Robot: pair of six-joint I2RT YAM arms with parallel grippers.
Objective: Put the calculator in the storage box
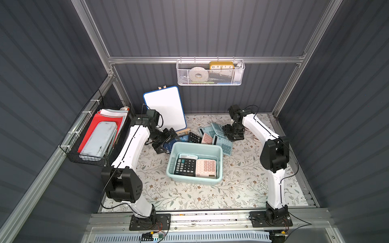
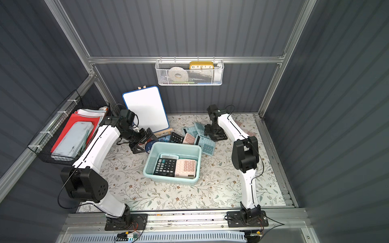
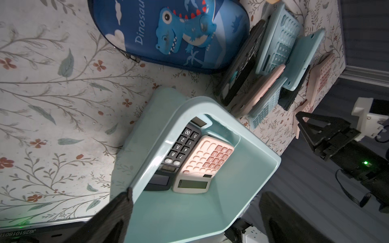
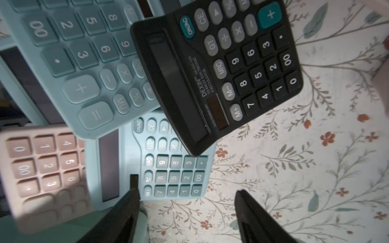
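Observation:
The mint storage box [image 1: 194,146] holds a black calculator [image 1: 184,166] and a pink one [image 1: 205,167]. Behind it lies a pile of calculators: blue [image 4: 77,44], pink [image 4: 42,170] and black [image 4: 247,64]. My right gripper [image 1: 234,132] is over this pile's right part, its fingers apart around the view of the black calculator and nothing seen between them. My left gripper [image 1: 165,141] hangs open at the box's back left, above the blue dinosaur case [image 3: 170,32].
A whiteboard [image 1: 164,107] stands at the back left. A wire basket [image 1: 85,157] of folders is on the left wall, a white mesh basket [image 1: 182,77] on the back wall. The table's front right is clear.

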